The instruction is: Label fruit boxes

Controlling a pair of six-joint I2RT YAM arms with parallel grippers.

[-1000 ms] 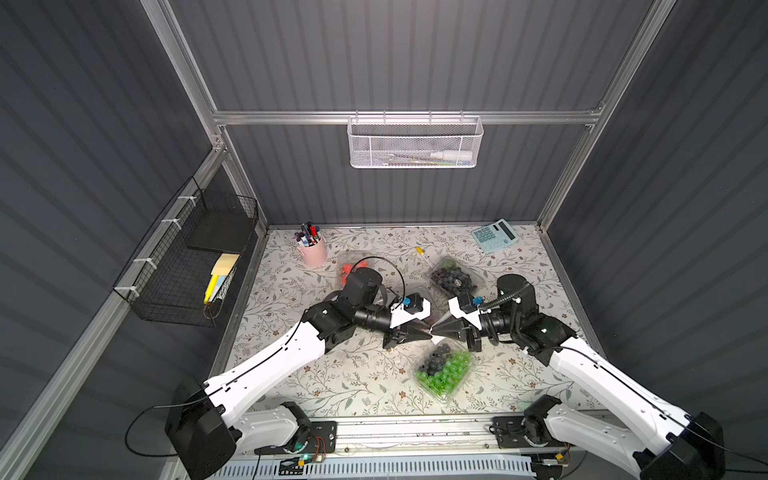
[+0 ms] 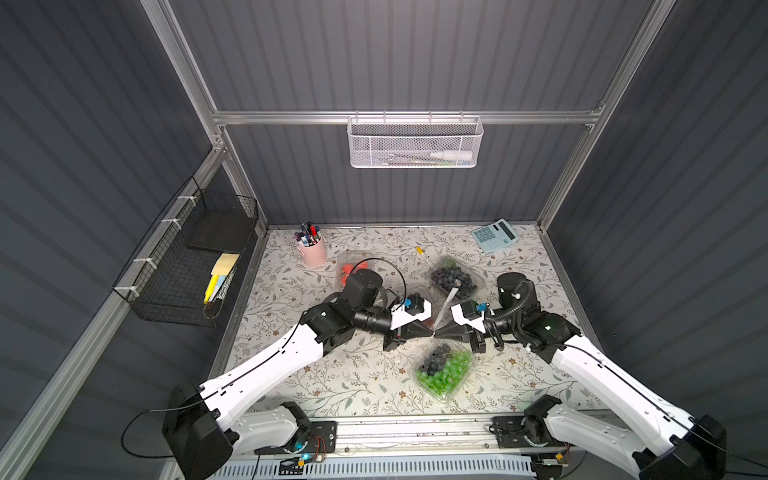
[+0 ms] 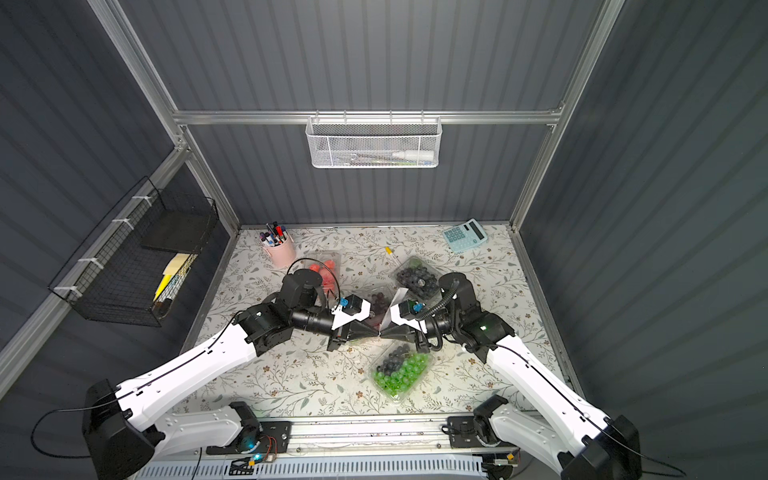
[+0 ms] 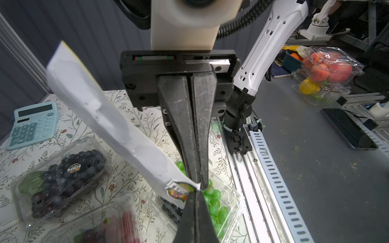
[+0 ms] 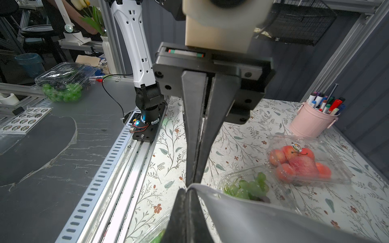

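Note:
Over the table, my left gripper and right gripper meet tip to tip, both shut. A white paper strip rises from the meeting point, its corner at the right gripper's tips. A colourful sticker shows at that end. Nothing clear shows between the left fingers. Below the tips sits a clear box of green and dark grapes. Behind are a dark grape box bearing a round label, a red fruit box with a label on top, and a partly hidden box between them.
A pink pen cup stands at the back left and a blue calculator at the back right. A wire basket hangs on the left wall. The table's front left and front right are clear.
The strip, earlier a small white patch beneath the fingertips, now stands up toward the back right. The right gripper has shifted slightly rightward; the left has barely moved.

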